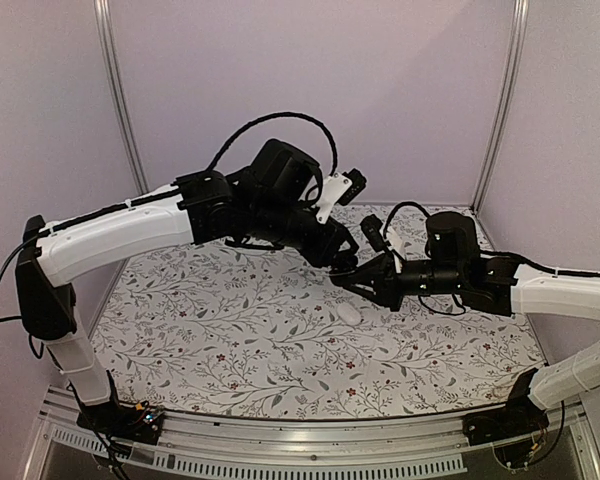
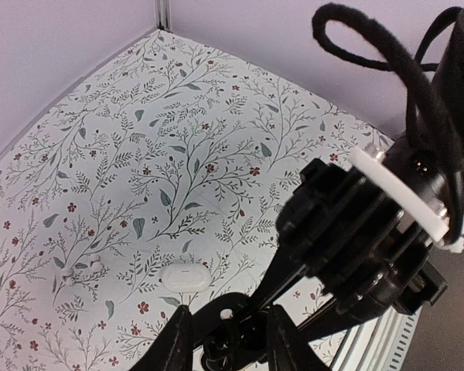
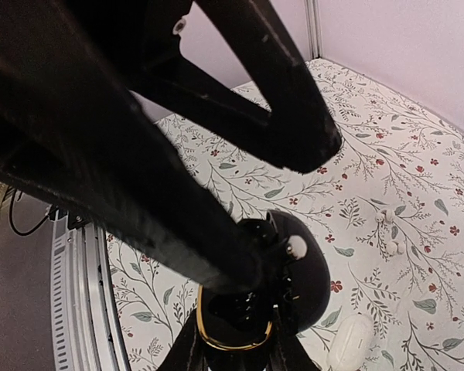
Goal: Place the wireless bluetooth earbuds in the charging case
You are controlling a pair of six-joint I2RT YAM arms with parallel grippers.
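The black, open charging case (image 3: 305, 286) with a gold rim is held up over the middle of the table, my right gripper shut on it. My left gripper is right at the case from above, its fingers part open over the case's opening. Inside the case a dark shape with a small white tip (image 3: 296, 246) shows in both wrist views; whether it is a seated earbud I cannot tell.
A white oval lid-like piece (image 2: 185, 277) lies on the floral table below, with small white pieces (image 3: 393, 247) farther off. Walls bound the back and sides; the table is otherwise clear.
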